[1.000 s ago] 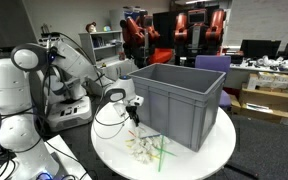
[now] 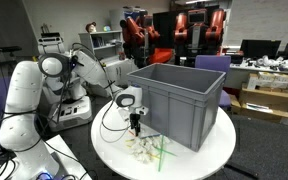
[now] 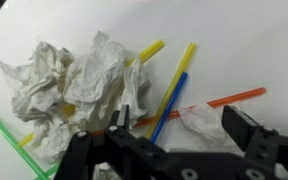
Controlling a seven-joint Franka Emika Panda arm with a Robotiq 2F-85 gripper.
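My gripper stands open above the white table, its two dark fingers wide apart at the bottom of the wrist view. In the gap between them lie a yellow straw (image 3: pixel 178 78), a blue straw (image 3: pixel 170 112) and part of an orange-red straw (image 3: pixel 236 97). A crumpled white tissue (image 3: pixel 202 122) is close to the right finger. More tissues (image 3: pixel 96 72) are heaped at the left, with a green straw (image 3: pixel 9 140) beside them. Whether the fingertips touch the table cannot be told.
A large grey bin (image 2: pixel 176 105) stands on the round white table (image 2: pixel 209 152), just behind and right of the gripper. Another green straw (image 2: pixel 162 154) lies on the near side. Bare table shows at the right and front.
Over the last second the gripper has come down and slightly right toward the litter beside the bin. The straws, tissues and bin look unmoved.
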